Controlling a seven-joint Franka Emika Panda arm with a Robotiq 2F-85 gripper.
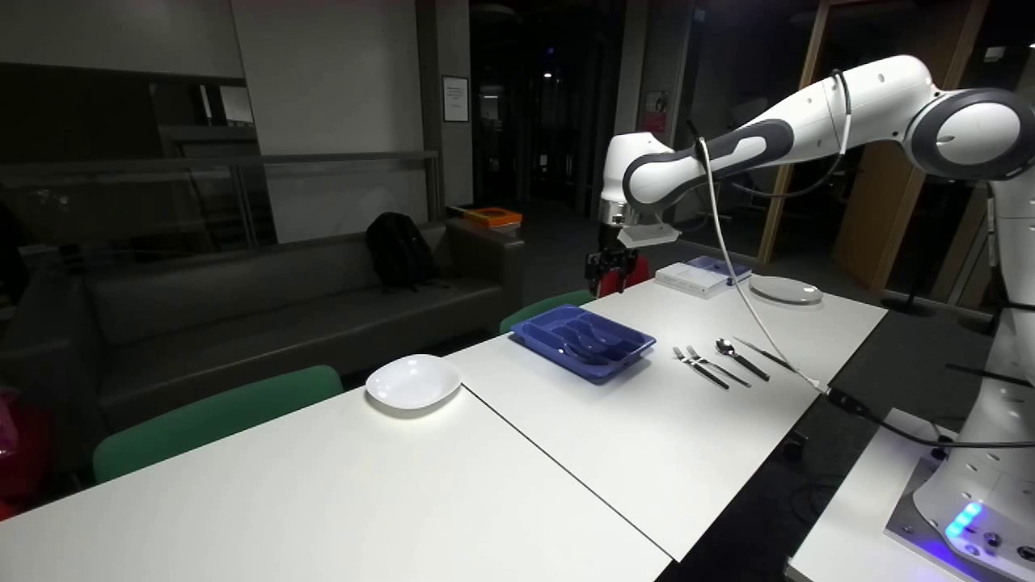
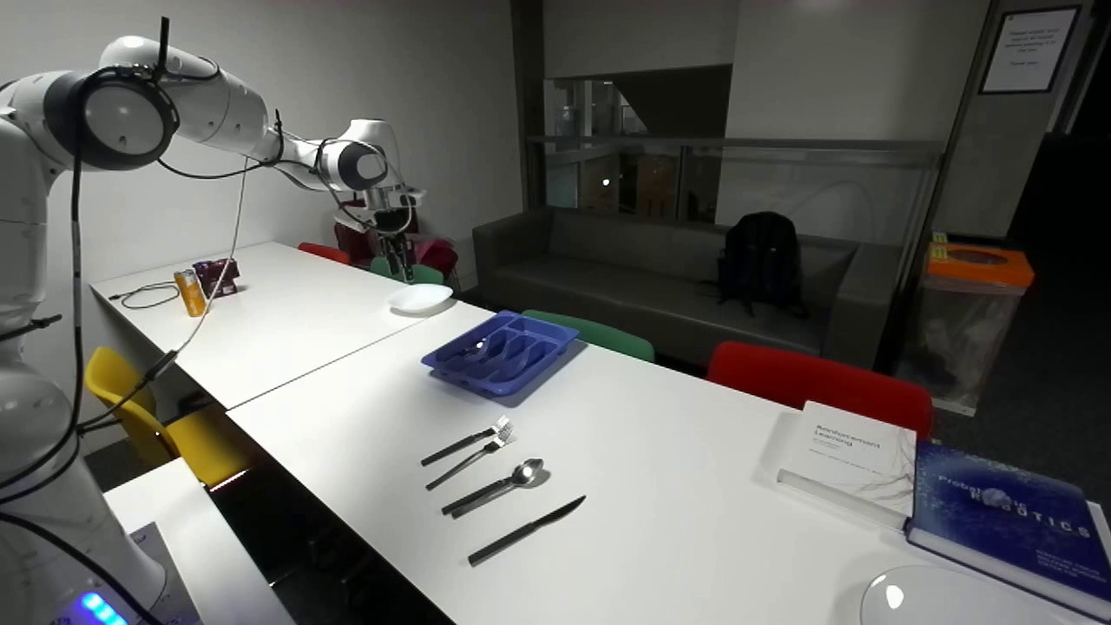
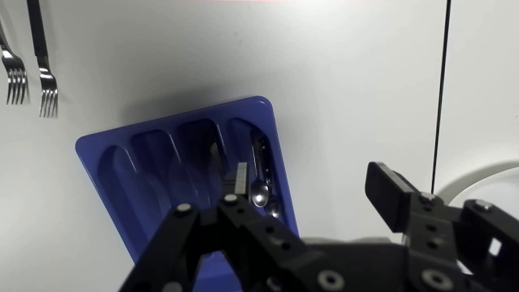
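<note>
My gripper stands open above the blue cutlery tray (image 3: 265,109), nothing between its fingers. One finger (image 3: 241,180) covers part of the tray in the wrist view; the other is over bare table. Inside the tray's right-hand compartment lie small spoons (image 3: 259,194), and fork tines (image 3: 214,150) show dimly in the one beside it. Outside the tray, two forks (image 2: 470,446) lie on the table. Alongside them are spoons (image 2: 500,490), close together, and a knife (image 2: 527,531). Exterior view 1 has the gripper (image 1: 609,276) raised well off the table.
A white bowl (image 1: 413,382) rests near the table's far edge. Books (image 2: 854,458) and a pale plate (image 2: 937,599) occupy the other end. An orange can (image 2: 189,292) stands beside a dark red pack (image 2: 215,277). Much of the white tabletop (image 1: 407,485) is clear.
</note>
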